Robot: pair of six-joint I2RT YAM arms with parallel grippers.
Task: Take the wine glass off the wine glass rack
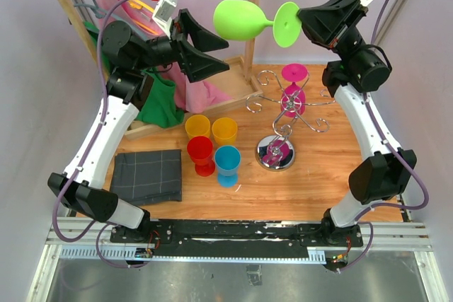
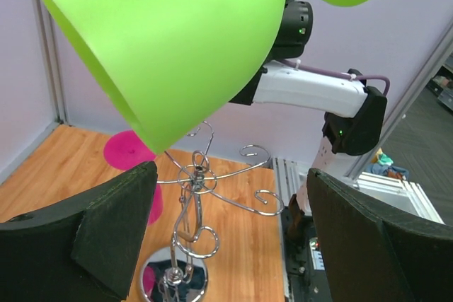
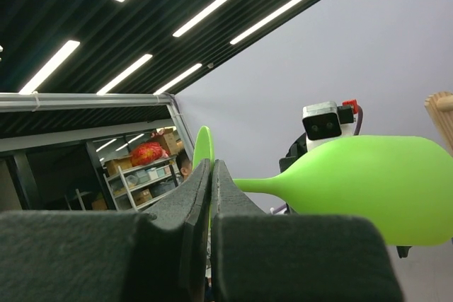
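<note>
High above the table, a green wine glass (image 1: 242,20) hangs sideways. My right gripper (image 1: 300,15) is shut on the edge of its round base (image 1: 287,25); the bowl points left, toward the left arm. In the right wrist view the closed fingers (image 3: 177,206) pinch the thin base edge. My left gripper (image 1: 216,56) stands open, empty, just left of and below the bowl. The glass (image 2: 177,26) looms close in front of it in the left wrist view. Below stands the metal wine glass rack (image 1: 290,104), with a pink glass (image 1: 294,73) still on it.
Yellow cups (image 1: 225,131), a red cup (image 1: 200,152) and a blue cup (image 1: 227,163) stand mid-table. A folded dark cloth (image 1: 147,176) lies to their left. A wooden clothes rack (image 1: 256,5) with garments fills the back left. Table right of the rack is clear.
</note>
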